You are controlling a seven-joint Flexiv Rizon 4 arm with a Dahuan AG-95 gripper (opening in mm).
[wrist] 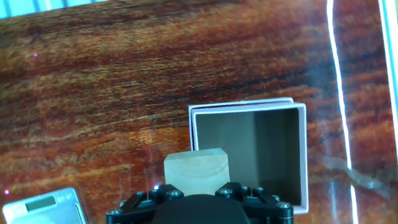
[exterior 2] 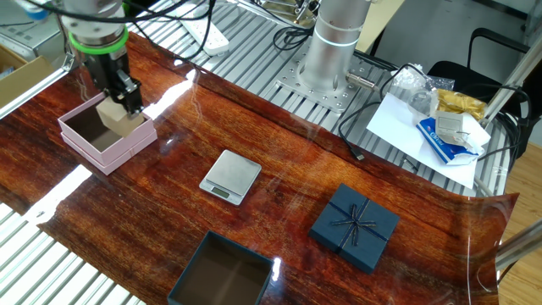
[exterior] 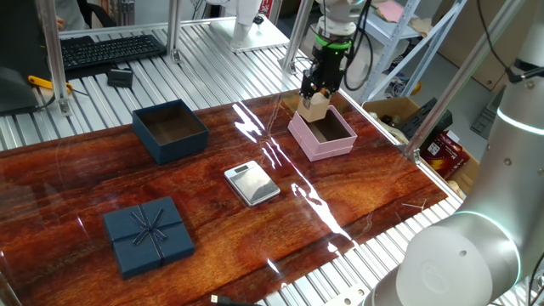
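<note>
A pale wooden block [wrist: 197, 171] sits between the fingertips of my gripper, which looks shut on it. In exterior view 1 the block [exterior: 314, 107] is at the back-left corner of the open pink box [exterior: 325, 151], beneath the gripper [exterior: 316, 87]. Exterior view 2 has the block [exterior 2: 119, 118] overlapping the box's rim on the gripper's side. The part of the box [wrist: 301, 158] visible in the wrist view is empty. Whether the block touches the rim cannot be told.
A silver scale [exterior: 252, 183] lies mid-table. Left of it stand an open dark blue box [exterior: 174, 149] and a ribboned blue lid or box [exterior: 136, 246]. The wood surface between them is clear. A metal post [exterior: 425, 115] rises beyond the pink box.
</note>
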